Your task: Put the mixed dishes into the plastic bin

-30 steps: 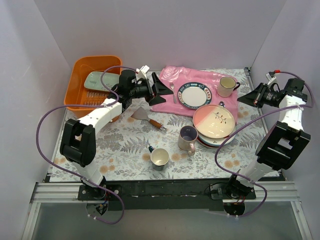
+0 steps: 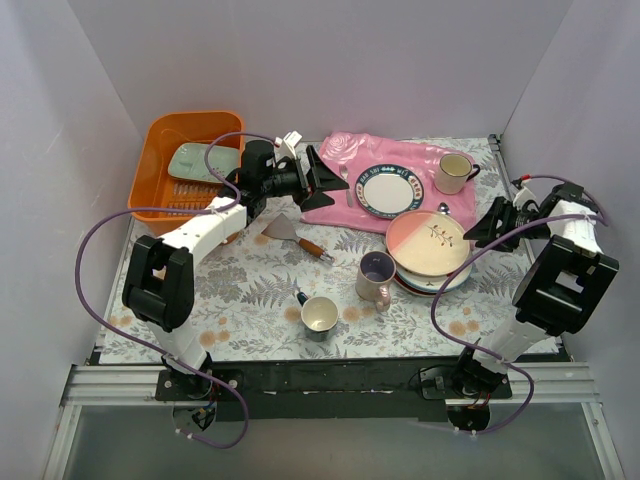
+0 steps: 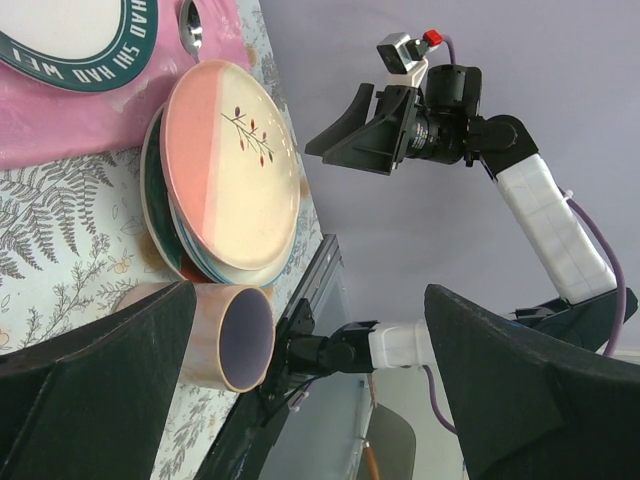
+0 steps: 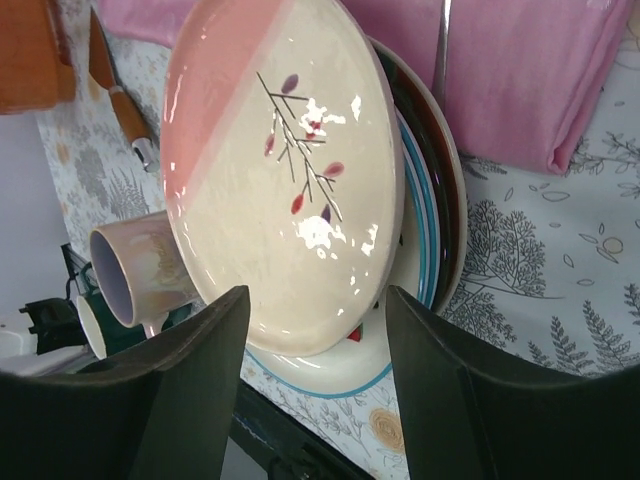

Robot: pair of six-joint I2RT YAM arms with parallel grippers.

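A pink-and-cream plate (image 2: 428, 240) tops a stack of plates at the table's right, filling much of the right wrist view (image 4: 280, 170). My right gripper (image 2: 485, 228) stands open just right of and above this stack (image 4: 316, 320). My left gripper (image 2: 322, 182) is open and empty over the pink cloth's left part. The orange plastic bin (image 2: 150, 170) at back left holds a pale green dish (image 2: 200, 162). A rimmed plate (image 2: 388, 190) and a cream mug (image 2: 454, 175) rest on the cloth.
A purple mug (image 2: 376, 280) stands left of the stack, a smaller cup (image 2: 320, 314) nearer the front. A spatula (image 2: 310, 247) lies mid-table; a fork and spoon lie on the pink cloth (image 2: 350, 140). The front left of the table is fairly clear.
My right gripper has moved down and toward the front, closer to the plate stack. The left arm and the dishes look unchanged.
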